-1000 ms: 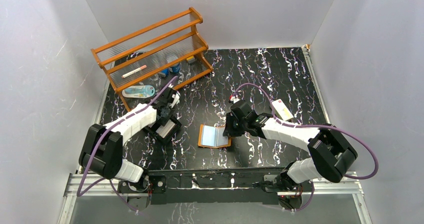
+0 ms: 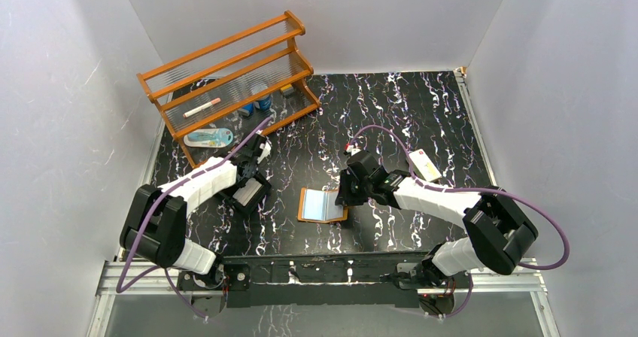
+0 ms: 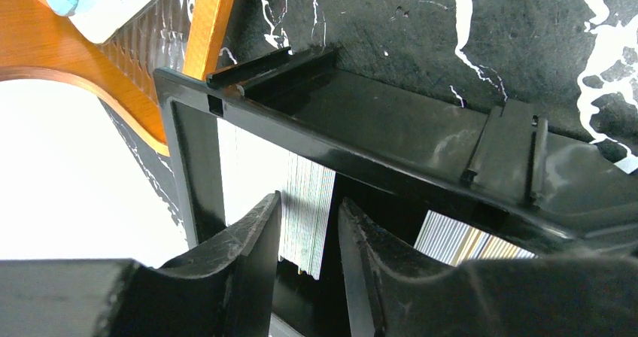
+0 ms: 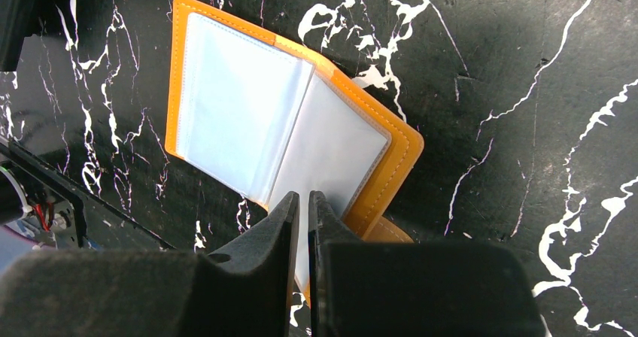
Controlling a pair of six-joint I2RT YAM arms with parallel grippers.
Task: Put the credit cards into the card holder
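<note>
In the black box (image 2: 259, 198), stacks of white cards (image 3: 248, 173) stand on edge, seen closely in the left wrist view. My left gripper is part open at the left stack, one finger against its edge; whether cards are between the fingers is unclear. The orange card holder (image 2: 301, 204) lies open on the table with pale clear sleeves (image 4: 237, 100). My right gripper is shut on the holder at its right-hand leaf, pressed low over it; exactly what is pinched is hidden.
A wooden rack (image 2: 220, 36) with assorted items stands at the back left, close behind the box. A pale rectangular object (image 2: 423, 164) lies at the right, behind my right arm. The back middle of the marble table (image 2: 369, 104) is clear.
My left gripper and arm have shifted very slightly at the box. The right arm and the card holder have not moved.
</note>
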